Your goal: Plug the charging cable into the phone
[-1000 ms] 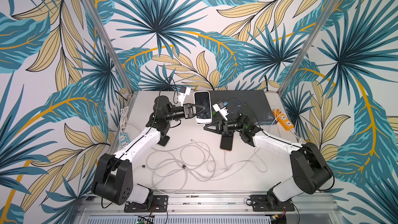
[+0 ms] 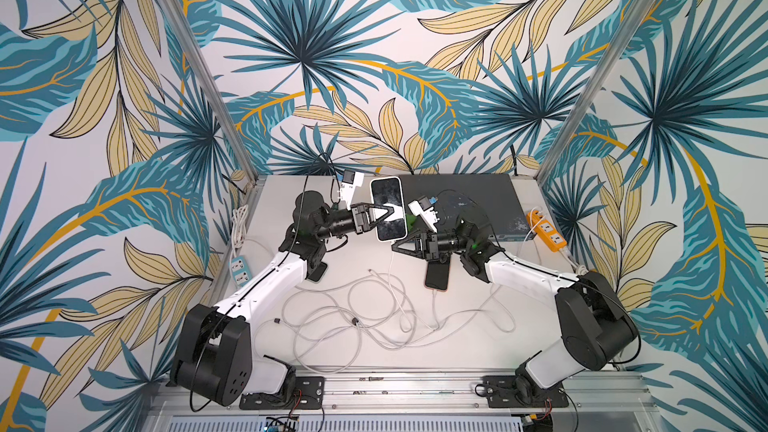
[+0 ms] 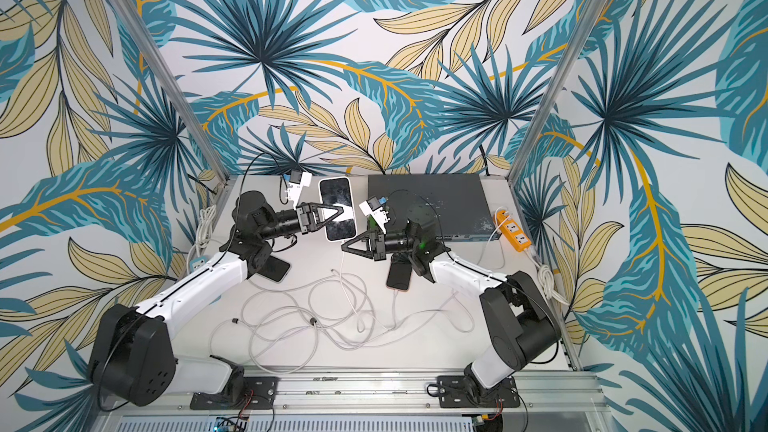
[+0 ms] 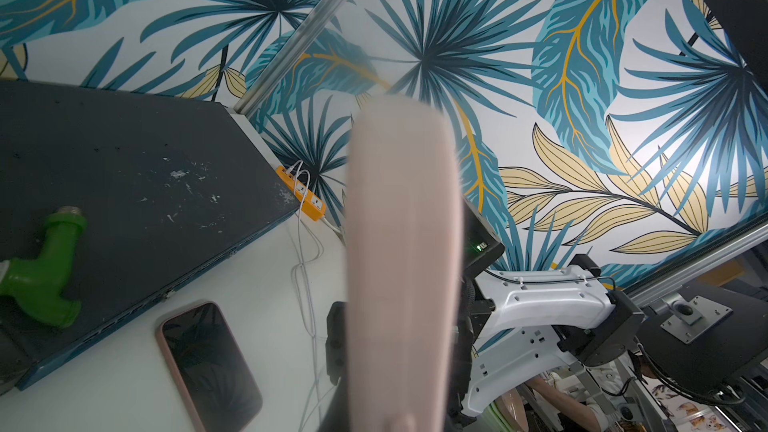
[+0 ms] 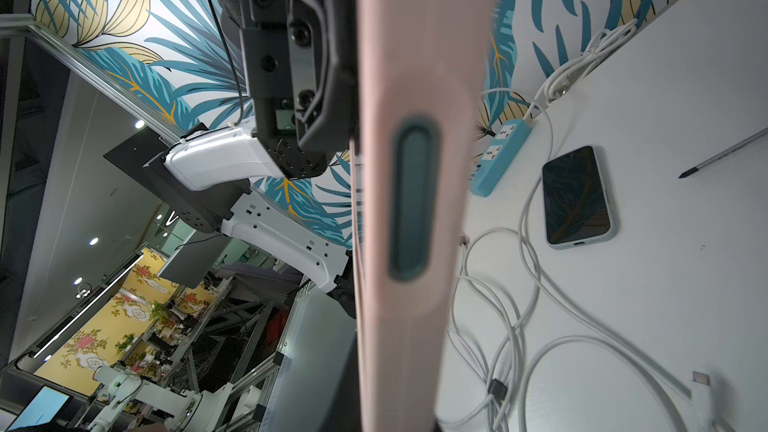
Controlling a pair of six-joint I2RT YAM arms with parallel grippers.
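Held upright by my left gripper [image 2: 384,213], a phone [image 2: 387,196] with a white rim shows its dark screen in the top views; a pinkish edge fills the middle of the left wrist view [image 4: 400,264]. My right gripper [image 2: 400,245] is shut just below the phone's lower end, where a thin white cable [image 3: 341,264] hangs from it. In the right wrist view, the phone's side [image 5: 416,48] hides the right fingertips, so the plug cannot be made out.
Loose cables [image 2: 376,320] cover the front of the table. Two other phones [image 2: 436,276] [image 5: 574,196] lie there. A dark box [image 4: 144,184], an orange power strip [image 2: 546,230] and a blue power strip [image 5: 500,156] stand round the edges.
My left gripper and the held phone have shifted slightly left and down in the top left view. The right gripper has moved slightly left.
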